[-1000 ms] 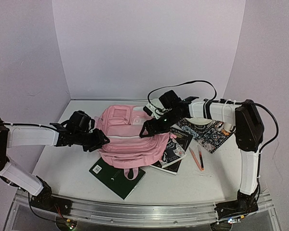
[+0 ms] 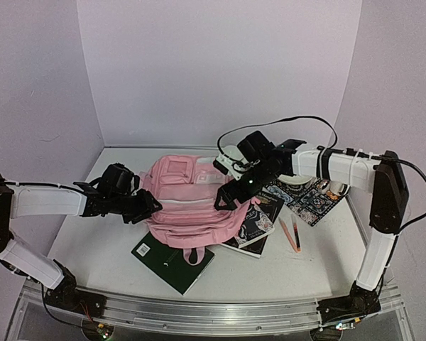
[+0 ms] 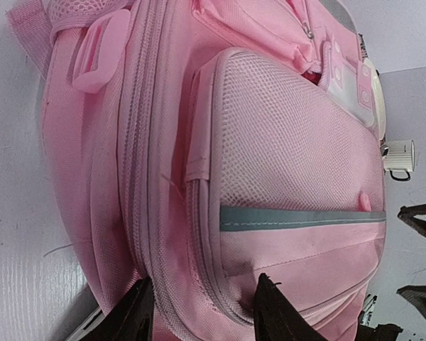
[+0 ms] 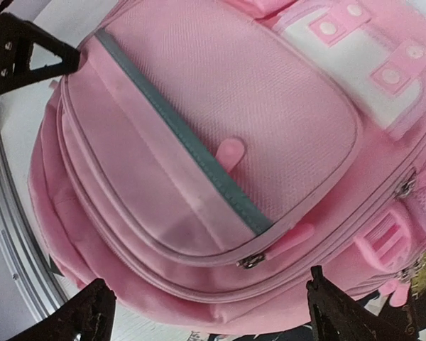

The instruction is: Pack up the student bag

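Observation:
The pink bag lies flat at the middle of the table in the top view. In the left wrist view its edge is bunched between the fingers of my left gripper, which is shut on it. Over the bag's right part hangs my right gripper, open, with its fingers wide apart and nothing held; the bag passes below them. A zip pull on the front pocket and a pink tab by the grey strip show in the right wrist view. The bag's inside is hidden.
A dark green book lies at the bag's front edge. Dark books sit partly under its right side. Two pens and a patterned black cloth lie farther right. The front right table is clear.
My right gripper moved slightly toward the front and to the right over the bag. The left arm and the bag look unmoved.

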